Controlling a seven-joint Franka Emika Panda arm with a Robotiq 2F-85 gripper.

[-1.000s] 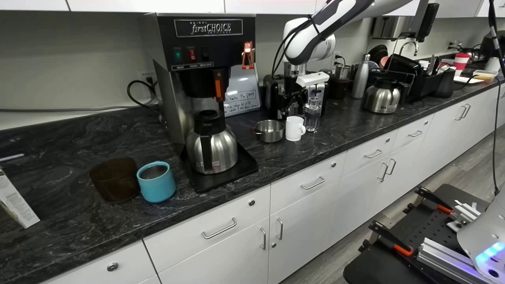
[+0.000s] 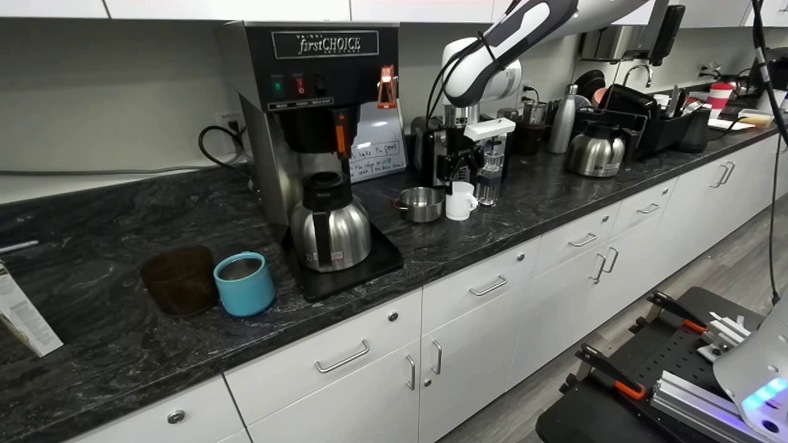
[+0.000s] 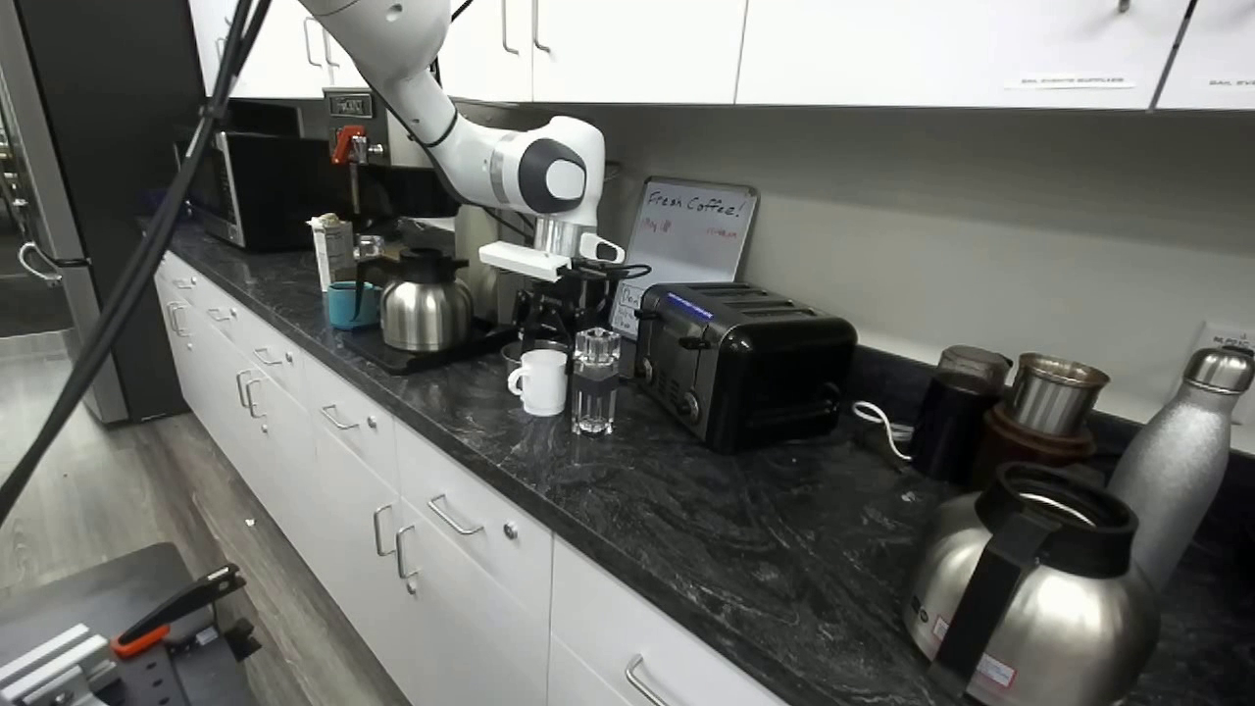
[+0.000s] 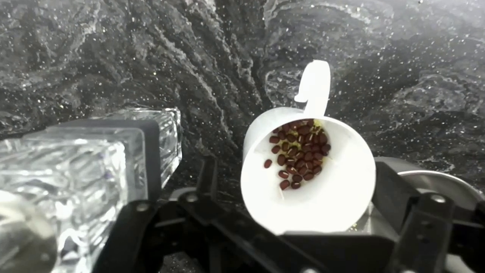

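Observation:
A white mug (image 4: 309, 200) stands upright on the counter, with several dark red beans (image 4: 300, 154) lying in it. Its handle (image 4: 316, 86) points away from the gripper's body in the wrist view. My gripper is open, and the mug's rim appears between its two spread fingers. Whether either finger touches the mug, I cannot tell. From the side, the gripper (image 2: 459, 181) is at the mug (image 2: 459, 203), its fingers around the height of the rim. In the other exterior view the mug (image 3: 541, 382) partly hides the fingers.
A clear glass grinder (image 3: 595, 382) stands close beside the mug, and a steel pot (image 2: 421, 204) sits on its other side. Behind is a black toaster (image 3: 747, 365). A coffee maker with a carafe (image 2: 332, 229) stands farther along. Counter in front of the mug is clear.
The gripper has come slightly lower and forward to the mug, so its fingers now overlap the rim in exterior view 1. The mug has not visibly moved.

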